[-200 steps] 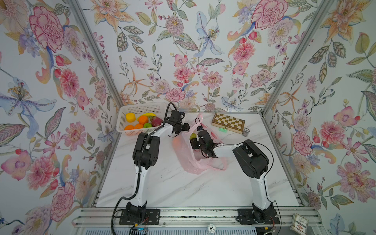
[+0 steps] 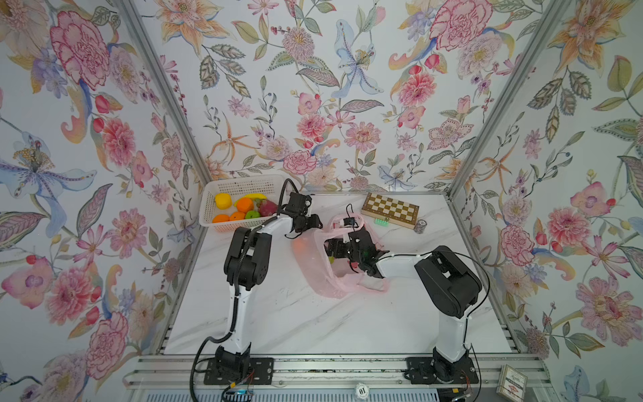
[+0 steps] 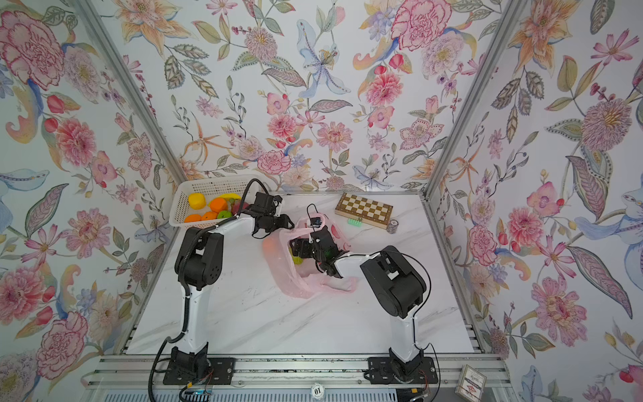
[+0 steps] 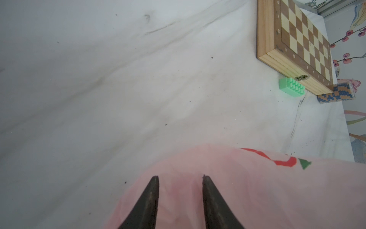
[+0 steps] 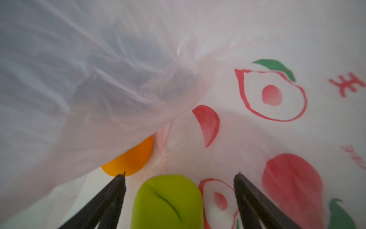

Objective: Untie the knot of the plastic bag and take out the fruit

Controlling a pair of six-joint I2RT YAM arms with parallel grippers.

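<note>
The pink translucent plastic bag (image 2: 329,284) stands open in the middle of the table. My left gripper (image 2: 314,223) is shut on its left upper edge; in the left wrist view pink film lies between the fingers. Inside the bag, my right gripper is open, its fingers (image 5: 110,198) on either side of a yellow-green fruit (image 5: 167,206). Contact with that fruit cannot be told. Behind it, an orange fruit (image 5: 131,158) is partly covered by a fold of the bag.
At the back left, a white basket (image 2: 209,207) holds several fruits. A chessboard box (image 2: 390,209) and a small green block (image 2: 381,222) lie at the back right. The front of the table is clear.
My right gripper has shifted slightly right inside the bag. The yellow-green fruit shows nearer the table's front, and the bag's far edge has sunk. The left arm has barely moved.
</note>
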